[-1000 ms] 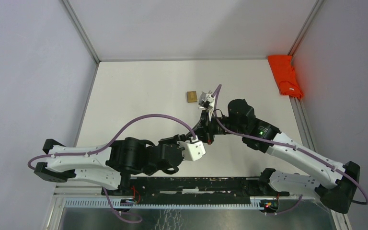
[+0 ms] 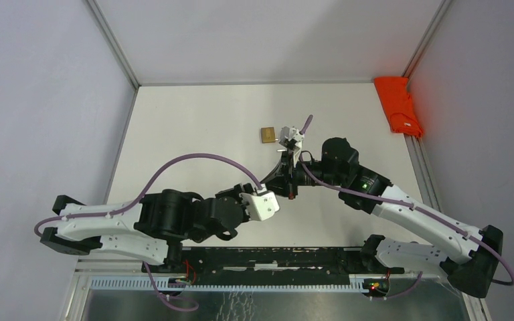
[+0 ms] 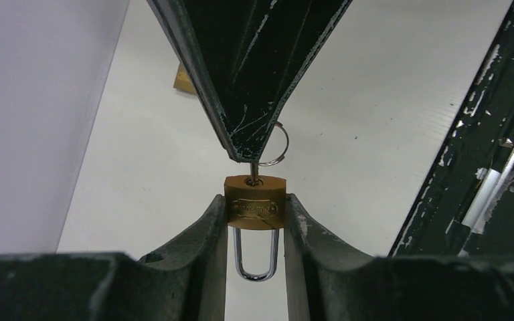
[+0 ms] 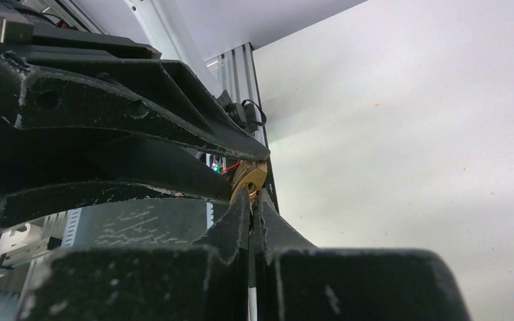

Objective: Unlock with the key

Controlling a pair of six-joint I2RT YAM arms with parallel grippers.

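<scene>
A brass padlock (image 3: pixel 254 200) with its steel shackle (image 3: pixel 255 274) pointing down sits between the fingertips of my left gripper in the left wrist view. Just above it, my right gripper is shut at the key, whose shaft enters the keyhole; a key ring (image 3: pixel 282 150) hangs beside it. The right wrist view shows the padlock (image 4: pixel 251 175) between the left fingers, with the right fingertips (image 4: pixel 263 224) at its keyhole. In the top view both grippers meet near the middle of the table.
A second brass block (image 2: pixel 268 134) lies on the white table (image 2: pixel 194 120) behind the grippers. An orange cloth (image 2: pixel 396 103) lies at the back right edge. The table's left half is clear behind the left arm.
The left arm has shifted slightly to the left in the top view. The right arm has moved only very slightly.
</scene>
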